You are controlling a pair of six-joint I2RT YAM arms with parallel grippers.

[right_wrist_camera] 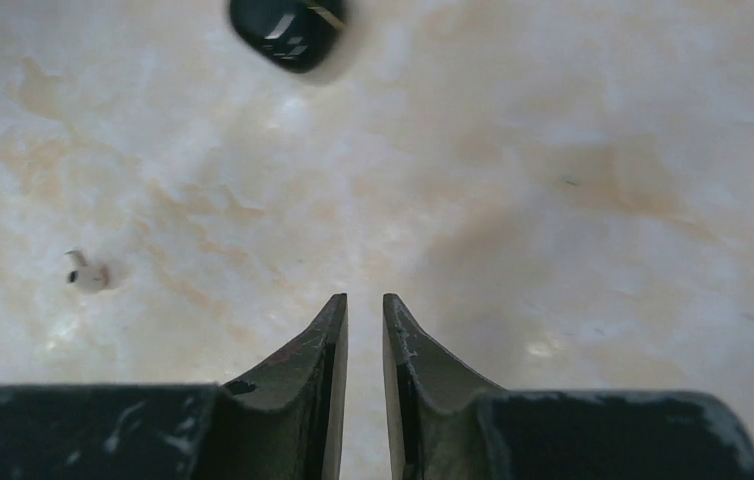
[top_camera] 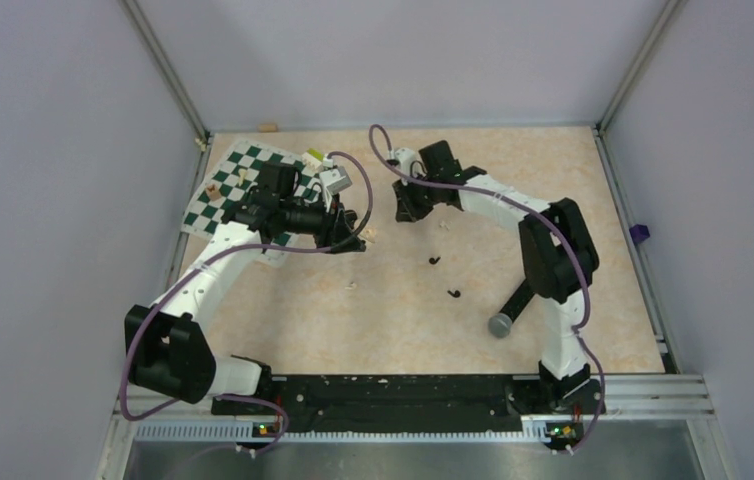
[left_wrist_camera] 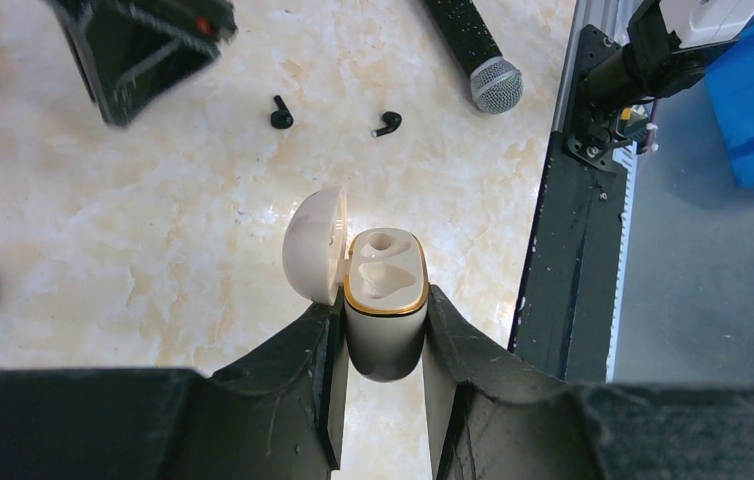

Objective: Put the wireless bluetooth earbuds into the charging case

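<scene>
My left gripper is shut on the white charging case [left_wrist_camera: 385, 325]. Its lid [left_wrist_camera: 315, 250] stands open, and both earbud hollows look empty. Seen from above, my left gripper [top_camera: 355, 243] holds the case over the table, left of centre. My right gripper is part open, with bare table showing between its fingertips. From above, the right gripper [top_camera: 405, 215] is right of the case and apart from it. One white earbud [top_camera: 351, 286] lies below the left gripper; another small white piece [top_camera: 443, 225] lies right of centre. A pale earbud [right_wrist_camera: 86, 275] shows in the right wrist view.
Two black earbuds [left_wrist_camera: 281, 113] [left_wrist_camera: 387, 124] lie apart on the table, near a black microphone [left_wrist_camera: 498, 82]. A black case [right_wrist_camera: 288, 30] sits at the top of the right wrist view. A green checkered board [top_camera: 238, 170] lies back left. The front middle is mostly clear.
</scene>
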